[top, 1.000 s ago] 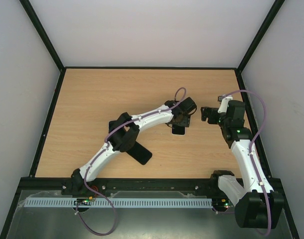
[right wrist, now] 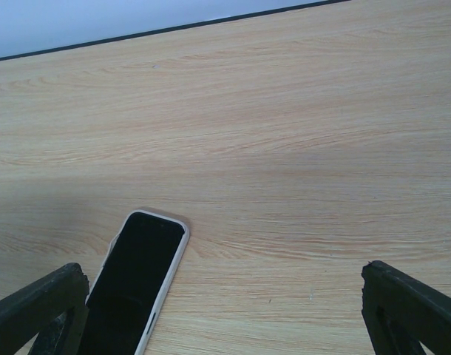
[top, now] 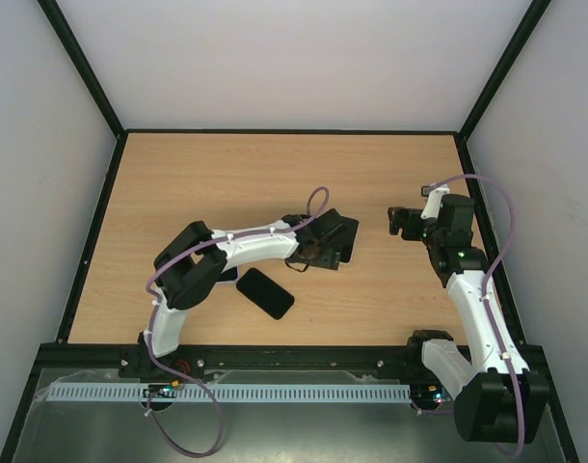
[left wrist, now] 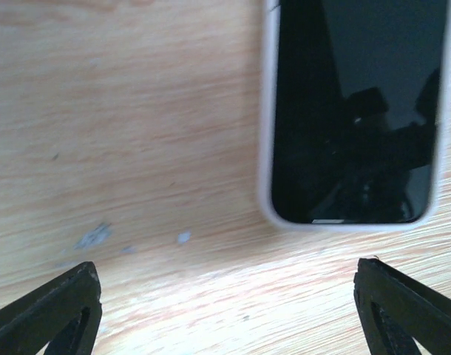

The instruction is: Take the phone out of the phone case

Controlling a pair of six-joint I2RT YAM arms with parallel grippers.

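A dark-screened phone with a pale rim [top: 349,239] lies face up near the middle of the table, its left part hidden by my left gripper [top: 325,259] in the top view. The left wrist view shows this phone [left wrist: 358,111] ahead and to the right, outside the fingers; their tips stand wide apart over bare wood. At the right of the table my right gripper [top: 402,223] hangs open and empty. Its wrist view has the phone [right wrist: 137,281] at lower left, beside the left finger [right wrist: 66,299]. Whether the pale rim is a separate case, I cannot tell.
A plain black slab [top: 265,292] lies flat toward the front. Another dark, pale-edged object [top: 228,275] shows just under the left arm, mostly hidden. The back of the table and the front right are clear wood.
My left gripper has moved left off the phone, uncovering its right side. More of the object beneath the left arm was hidden just before. The right arm has stayed still.
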